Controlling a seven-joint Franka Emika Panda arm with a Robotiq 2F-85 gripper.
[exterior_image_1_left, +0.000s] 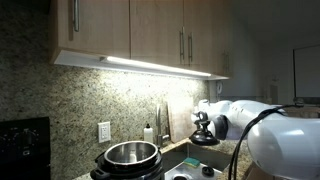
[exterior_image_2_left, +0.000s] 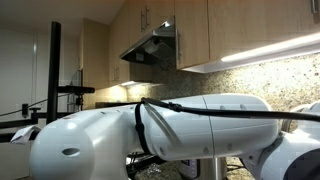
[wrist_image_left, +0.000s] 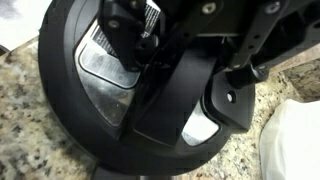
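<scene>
A round black lid with clear panels and a dark bar across its middle fills much of the wrist view. In exterior view 1 the black lid shows small at the sink's far right corner. Over the lid's middle, at the bar, is my gripper; it looks shut, though its dark parts blend into the bar. Whether the bar is between the fingers cannot be made out. Exterior view 2 shows mostly the white arm, with the gripper and lid out of sight.
Speckled granite counter surrounds the lid. In exterior view 1, a cooker with a steel pot stands left of the sink, where a green item lies. A bottle, faucet and board stand along the wall.
</scene>
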